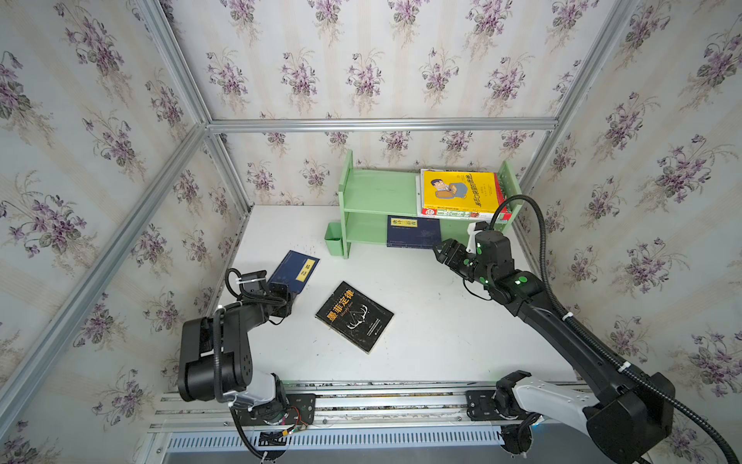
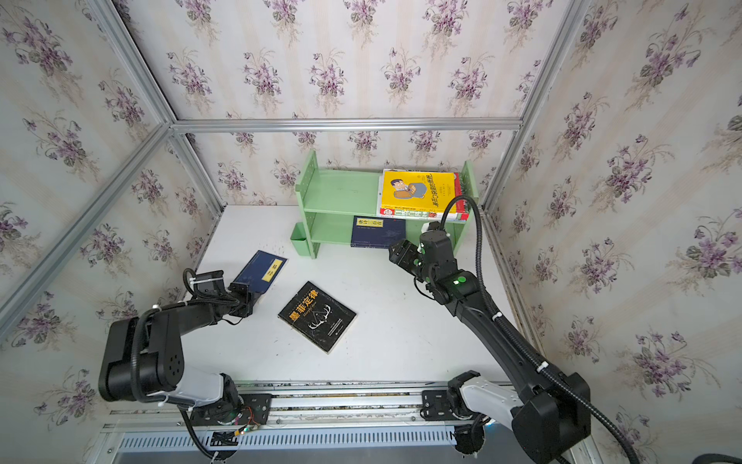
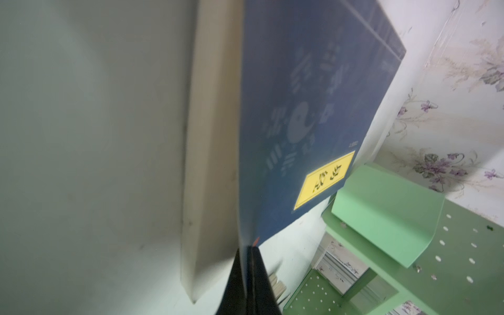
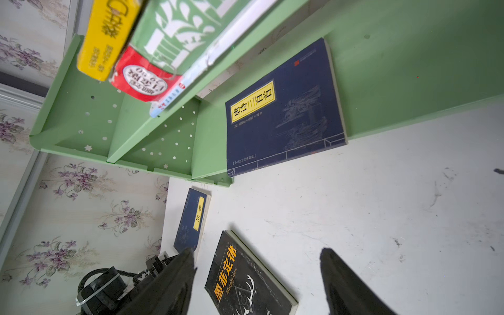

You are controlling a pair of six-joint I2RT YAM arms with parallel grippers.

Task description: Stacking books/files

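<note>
A dark blue book with a yellow label [image 1: 294, 270] lies at the left of the white table, beyond my left gripper [image 1: 287, 300]. In the left wrist view, the shut fingers meet the lower corner of its blue cover [image 3: 315, 105], with the pale page block [image 3: 210, 147] beside it. A black book with orange lettering [image 1: 354, 316] rests flat mid-table. Another dark blue book [image 4: 286, 110] lies on the lower shelf of the green rack [image 4: 420, 68]. My right gripper is open in front of that shelf, nothing between its fingers.
A yellow book [image 1: 460, 191] tops a stack on the rack's upper right; the upper left is bare. A small green bin [image 1: 334, 239] hangs at the rack's left side. Between the black book and the right arm, the table is clear.
</note>
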